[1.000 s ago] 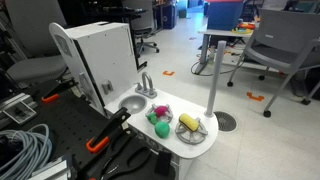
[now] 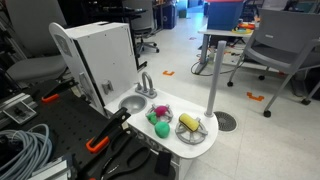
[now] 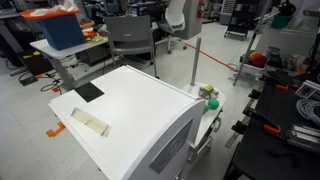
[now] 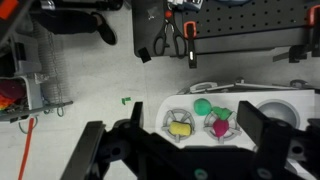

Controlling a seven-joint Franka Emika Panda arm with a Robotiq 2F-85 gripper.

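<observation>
In the wrist view my gripper stands open high above a white toy-kitchen counter (image 2: 195, 145), with nothing between its wide-apart fingers. A yellow block (image 4: 180, 129) rests on a round burner near the counter's end. Beside it is a second burner with a pinkish-red item (image 4: 220, 128) on it. Close by lies a green round object (image 4: 203, 107), which shows at the counter's near edge as a green ball (image 2: 162, 130). The round sink (image 2: 132, 103) is empty, with a silver faucet (image 2: 148, 85) behind it.
A white cabinet (image 2: 108, 65) rises beside the sink, and a grey post (image 2: 217, 75) stands at the counter's back. The black table (image 2: 65, 125) holds orange-handled clamps (image 2: 100, 143) and a coil of grey cable (image 2: 25, 152). Grey chairs (image 3: 135, 38) are farther off.
</observation>
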